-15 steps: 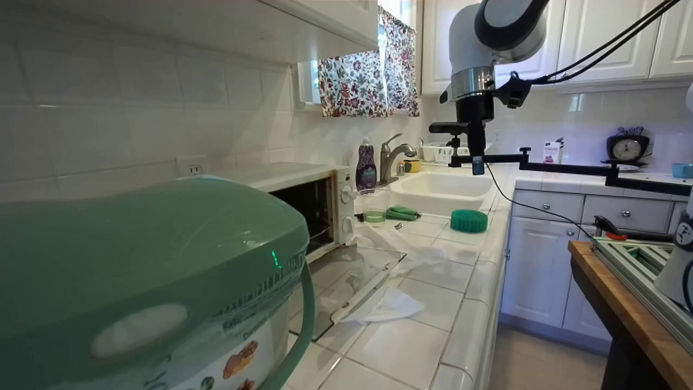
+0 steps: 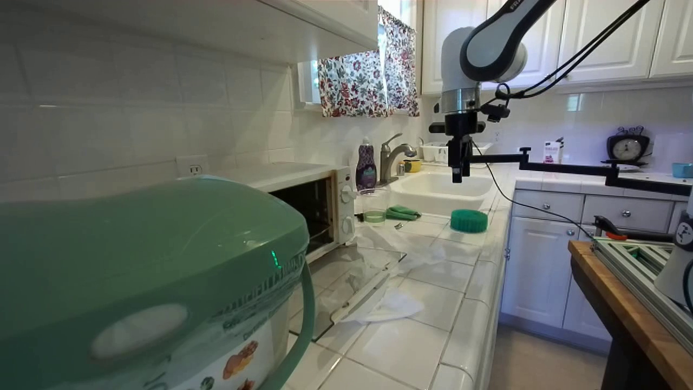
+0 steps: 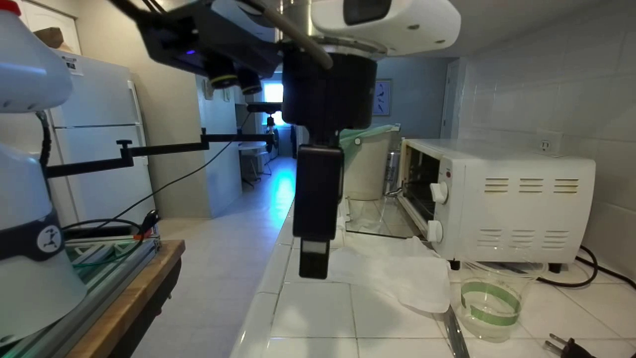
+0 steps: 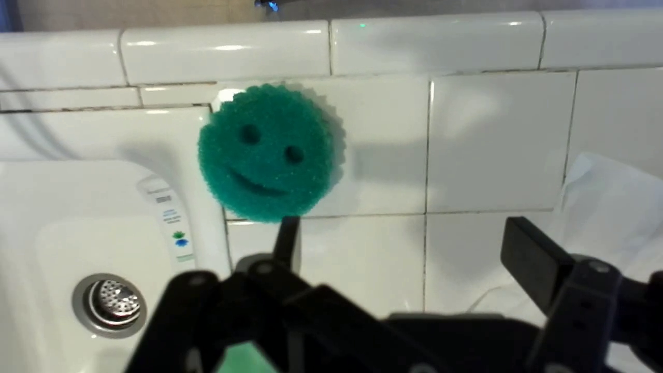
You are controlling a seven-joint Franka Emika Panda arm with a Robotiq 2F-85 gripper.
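Note:
A round green scrubber (image 4: 267, 168) with a smiling face lies flat on the white tiles, at the corner of the sink (image 4: 155, 224). In the first exterior view the same scrubber (image 2: 468, 221) sits near the counter's front edge. High above it, my gripper (image 2: 458, 176) points downward. The wrist view shows my gripper open, its two fingers wide apart with only bare tile visible beyond the gap. One finger's tip appears just beside the scrubber's lower edge in that view, though the gripper is well above the counter.
A toaster oven (image 3: 518, 197) stands open against the wall. Near it are a clear cup (image 3: 490, 310), a white paper sheet (image 3: 417, 280) and a green cloth (image 2: 403, 212). A large green-lidded container (image 2: 156, 247) fills the near end. Tiles right of the scrubber are bare.
The arm has shifted left in the first exterior view and its wrist has turned; the gripper is slightly lower. The scrubber and the other counter items have stayed put.

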